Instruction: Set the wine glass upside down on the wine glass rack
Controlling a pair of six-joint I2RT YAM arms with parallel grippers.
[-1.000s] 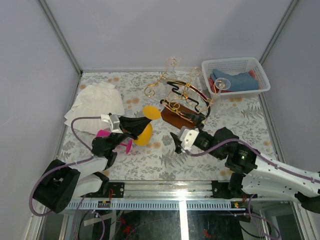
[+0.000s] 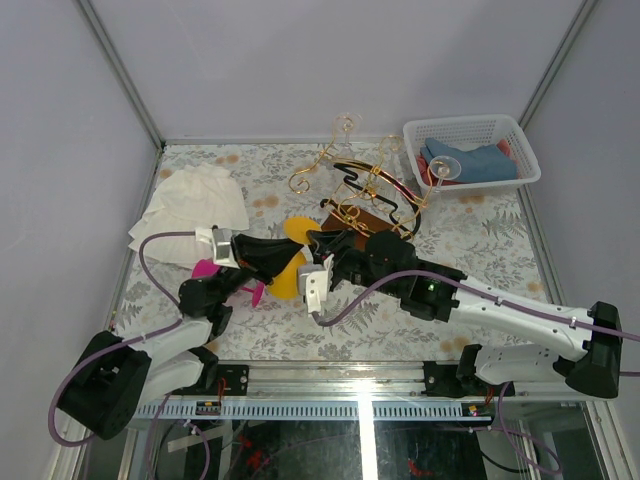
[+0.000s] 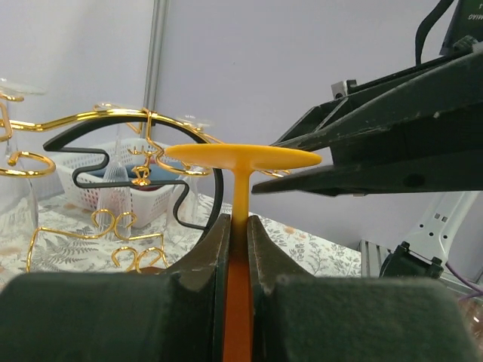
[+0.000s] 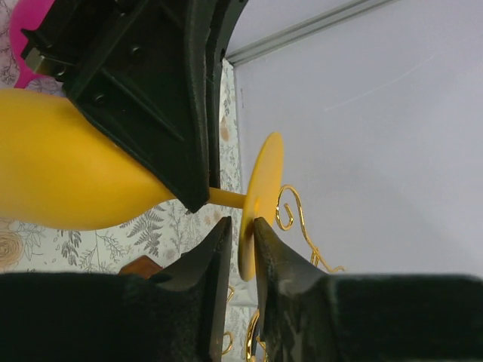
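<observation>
The yellow wine glass point(image 2: 284, 283) hangs upside down, with its round foot point(image 3: 243, 156) uppermost and its bowl below. My left gripper is shut on its stem. From the right, my right gripper reaches the foot, its fingers parted by a narrow gap with the foot's rim between them. Whether both fingers touch the rim, I cannot tell. Behind the two grippers stands the gold and black wine glass rack point(image 2: 372, 190) on its brown base, with clear glasses hanging from it.
A pink glass point(image 2: 206, 268) lies under the left arm. The white cloth point(image 2: 195, 210) spreads out at the left, and a white basket point(image 2: 472, 130) with folded cloths stands back right. Patterned tabletop point(image 2: 480, 265) is clear to the right of the rack.
My right gripper has swung left and away from the front edge, up to the yellow foot. The left gripper has stayed nearly still with the glass.
</observation>
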